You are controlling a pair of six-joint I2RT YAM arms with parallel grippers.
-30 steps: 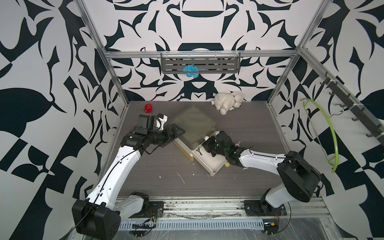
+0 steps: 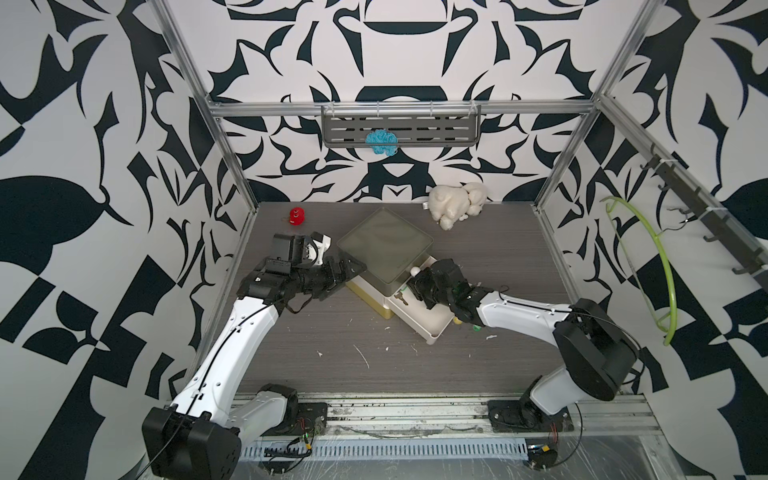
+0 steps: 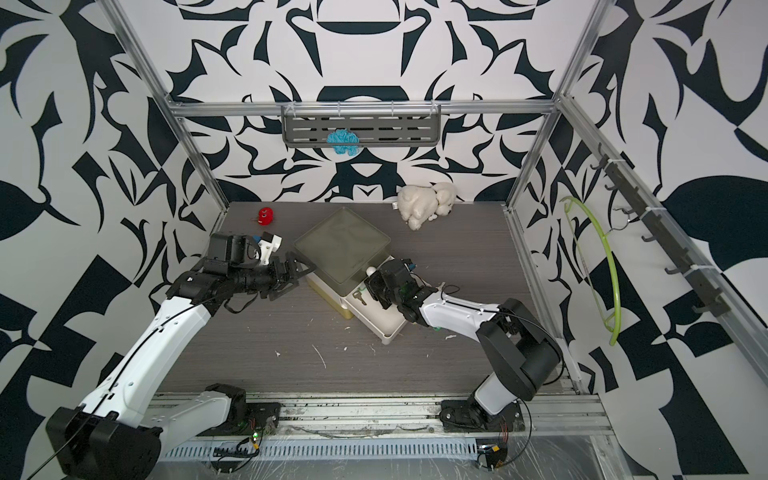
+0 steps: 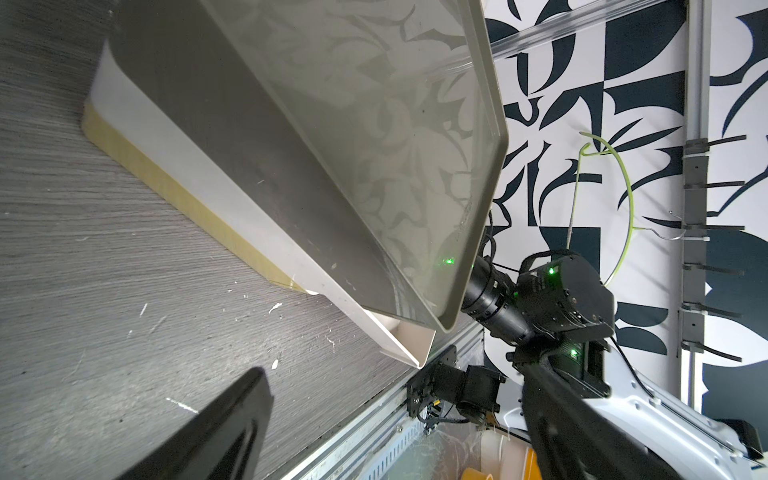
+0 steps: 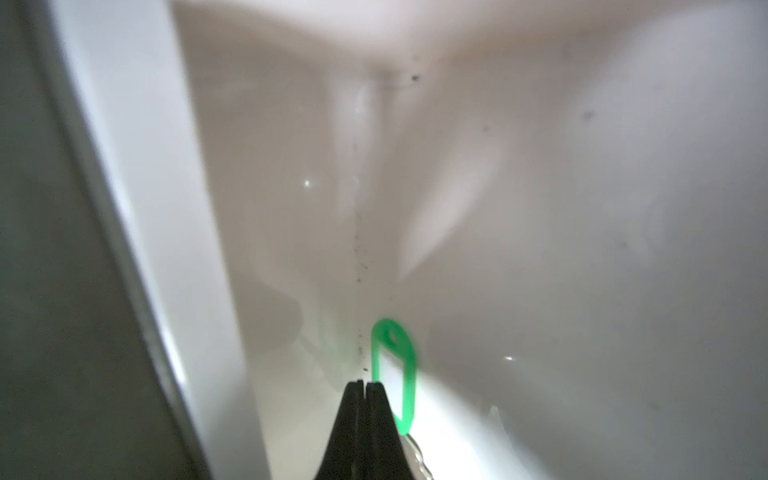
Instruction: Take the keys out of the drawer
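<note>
The green tag (image 5: 408,380) lies on the floor of the white drawer (image 2: 432,341), beside the drawer's wall. In the right wrist view my right gripper is shut, its fingertips together with nothing between them. They overlap the tag's lower left edge in that view; whether they touch it I cannot tell. Only a bit of metal ring shows below the tag, and the fingers hide some of what lies there. From above, a key (image 2: 401,298) shows in the drawer. My left gripper stands open and empty beside the grey-topped box (image 2: 385,244).
The grey lid overhangs the drawer's inner end. A white plush toy (image 2: 456,204) sits at the back, a red ball (image 2: 297,216) at back left. Something small and green (image 2: 477,326) lies right of the drawer. The front of the table (image 2: 384,372) is mostly free.
The box and drawer have shifted slightly right. My left gripper has drawn back a little.
</note>
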